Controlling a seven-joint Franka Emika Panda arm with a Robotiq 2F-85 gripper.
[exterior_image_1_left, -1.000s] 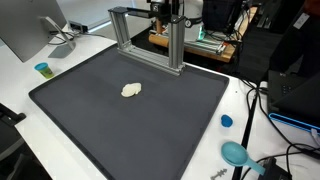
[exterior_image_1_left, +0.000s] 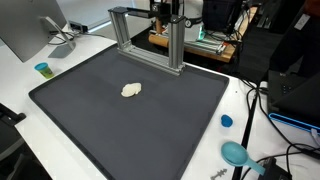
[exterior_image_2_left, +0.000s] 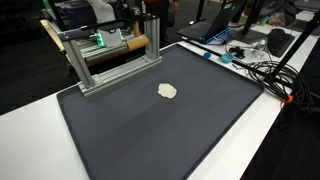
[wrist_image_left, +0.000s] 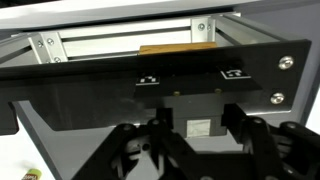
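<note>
In the wrist view my gripper is at the front of a black panel (wrist_image_left: 95, 82). Its dark fingers (wrist_image_left: 155, 133) stand apart, with a small dark part of the panel and a pale square (wrist_image_left: 199, 128) showing between them. Whether the fingers touch that part cannot be told. Behind the panel lies an open metal-sided compartment with a wooden piece (wrist_image_left: 177, 48) in it. From outside, the metal-framed unit (exterior_image_1_left: 150, 57) stands at the mat's far edge; the gripper there is hard to make out at the top of the picture.
A cream, roundish flat piece (exterior_image_2_left: 167, 91) lies on the dark mat (exterior_image_1_left: 135, 125), which is otherwise clear. A green-blue cup (exterior_image_1_left: 43, 70) stands off its left edge. On the right are a turquoise scoop-like item (exterior_image_1_left: 238, 155) and a small blue piece (exterior_image_1_left: 226, 121).
</note>
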